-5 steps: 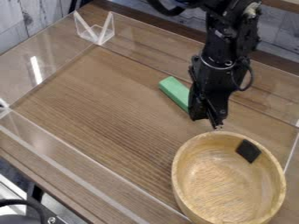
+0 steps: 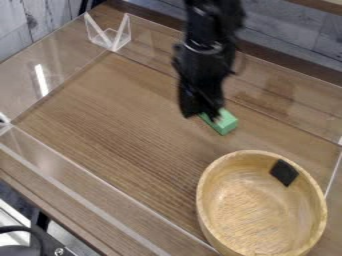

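Observation:
My black gripper (image 2: 197, 103) is above the wooden table, left of and slightly above a green block (image 2: 218, 118), whose upper part is partly behind it. The fingers look close together, and I see nothing held between them. A round tan wooden bowl (image 2: 261, 225) sits at the lower right, with a small black piece (image 2: 285, 171) at its upper right rim.
A clear V-shaped plastic piece (image 2: 107, 32) stands at the back left. The table's left and middle (image 2: 107, 140) are clear. A wooden edge runs along the back right, and black cable lies at the lower left corner.
My gripper has moved left, from the right of the green block to its upper left. The green block's lower right end now appears, while its upper left end is hidden behind the gripper.

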